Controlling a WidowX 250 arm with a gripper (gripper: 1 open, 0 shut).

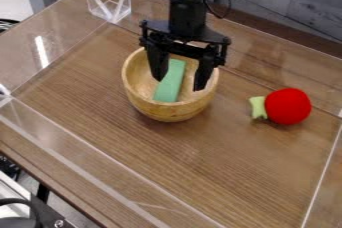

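A black robot arm reaches down from the top centre to a wooden bowl (187,110). Its gripper (179,70) is open, one finger on each side above a green oblong object (168,86) lying inside the bowl. Whether the fingertips touch it cannot be told.
A red round object with a pale green end (287,105) lies on the wooden table (160,172) right of the bowl. Clear plastic pieces sit at the upper left and left edge. The table's front area is clear.
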